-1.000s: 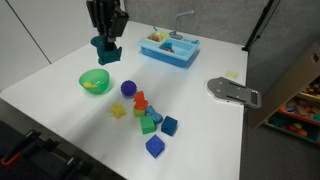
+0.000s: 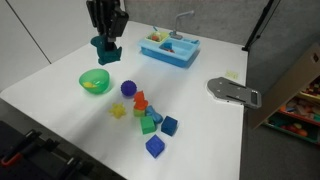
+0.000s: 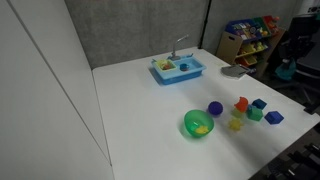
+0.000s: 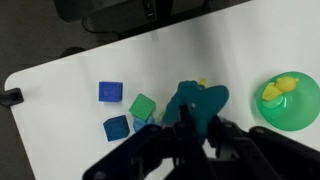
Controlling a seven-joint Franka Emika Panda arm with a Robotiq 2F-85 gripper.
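A dark teal, soft-looking object (image 2: 107, 51) hangs in the air, and my gripper (image 2: 105, 38) is shut on its upper part. From the wrist, that teal object (image 4: 196, 100) covers part of the table and some toys below it. Exterior view 2 shows it (image 3: 286, 70) at the right edge, well above the table. A green bowl (image 2: 95, 81) with something yellow inside stands on the table to the lower left of the held object. What exactly the teal thing is, I cannot tell.
Loose toys include a purple ball (image 2: 129, 88), a yellow star-like piece (image 2: 123, 110), an orange piece (image 2: 140, 100), green blocks (image 2: 148, 125) and blue blocks (image 2: 155, 146). A blue toy sink (image 2: 170, 48) stands at the back. A grey flat piece (image 2: 234, 93) lies right, jutting over the table's right edge.
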